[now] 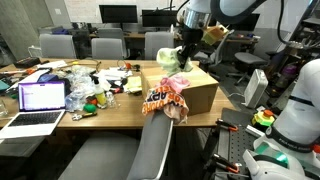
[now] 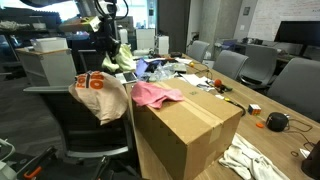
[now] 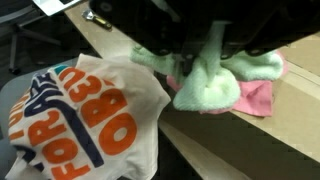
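Observation:
A pale green cloth [image 3: 208, 85] hangs from my gripper, which is shut on it; in exterior view 1 the green cloth [image 1: 168, 58] dangles above the near left part of the cardboard box. In exterior view 2 the gripper [image 2: 107, 48] is seen from the side, and its fingertips are hard to make out. A pink cloth [image 2: 156, 94] lies over the box edge. On the chair back hangs a white cloth with orange and blue lettering [image 3: 90, 115], close below and left of the gripper in the wrist view.
The large cardboard box [image 2: 195, 125] stands on the table beside the grey chair [image 1: 150, 148]. A white cloth [image 2: 252, 158] lies past the box. Bottles and clutter [image 1: 95, 90] fill the table's left side, with a laptop [image 1: 38, 105] at the end.

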